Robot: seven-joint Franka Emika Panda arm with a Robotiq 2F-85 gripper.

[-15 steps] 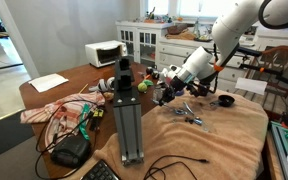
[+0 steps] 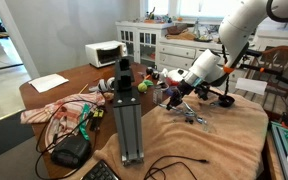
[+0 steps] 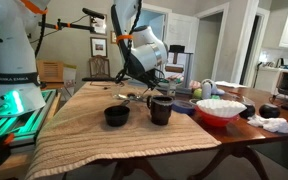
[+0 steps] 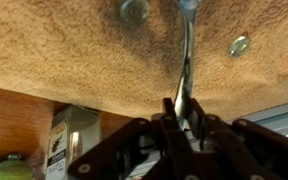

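Note:
In the wrist view a long silver utensil (image 4: 188, 50) reaches down from the top edge to my gripper. The black fingers are shut on its lower end. Its far end is cut off by the frame, so I cannot tell its exact kind. Two small round discs, one at the upper left (image 4: 134, 11) and one at the right (image 4: 240, 46), show on the tan cloth (image 4: 84, 50). From the side, my gripper (image 2: 172, 103) hangs low over the cloth's far part, near several silver utensils (image 2: 192, 118).
A black bowl (image 3: 117, 115) and dark mug (image 3: 161, 110) stand on the cloth, near a red bowl (image 3: 218, 112) with a white inside. A tall dark post (image 2: 128, 115) rises at the table's middle. The cloth's near part is mostly clear apart from cables.
In exterior view 1, the arm has shifted to the right over the cloth, with the gripper still low among the utensils.

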